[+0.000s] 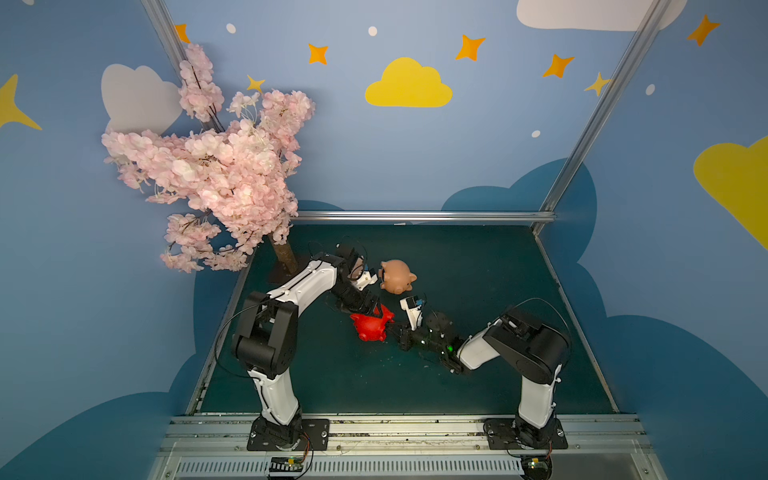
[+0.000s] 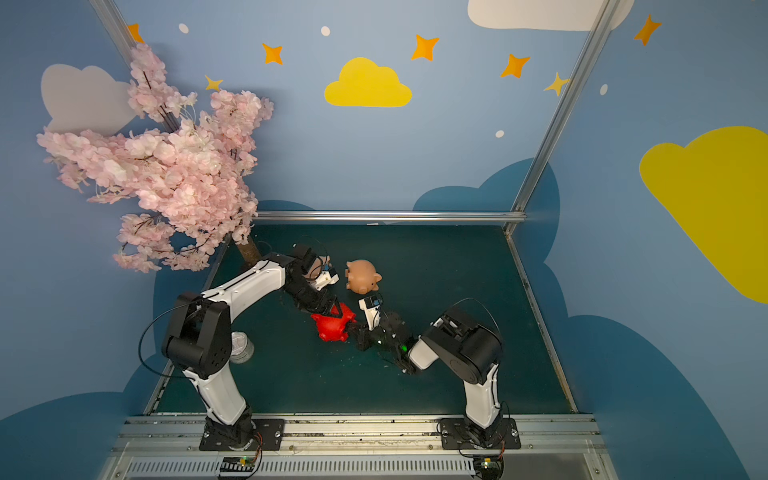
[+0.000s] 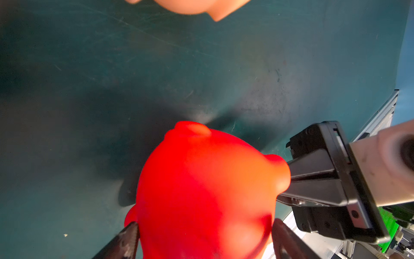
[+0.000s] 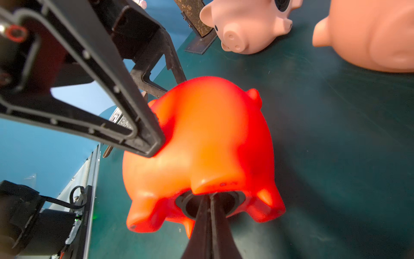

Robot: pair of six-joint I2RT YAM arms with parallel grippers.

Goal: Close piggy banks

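Note:
A red piggy bank (image 1: 371, 326) is tipped between the fingers of my left gripper, its underside turned toward my right arm. My left gripper is open wide, one finger (image 3: 123, 241) on each side of the red body. In the right wrist view, one of its fingers (image 4: 148, 144) rests against the red flank. My right gripper is shut, its tips at the round black plug or hole (image 4: 230, 200) between the legs; whether the plug is seated is hidden behind them. A pink piggy bank (image 4: 252, 21) and a tan-pink one (image 1: 397, 276) sit farther back.
A blossom tree (image 1: 232, 176) fills the back left, its trunk close behind my left arm. A clear round container (image 2: 241, 347) stands beside the left arm. Free floor (image 1: 488, 272) lies to the right and at the front middle.

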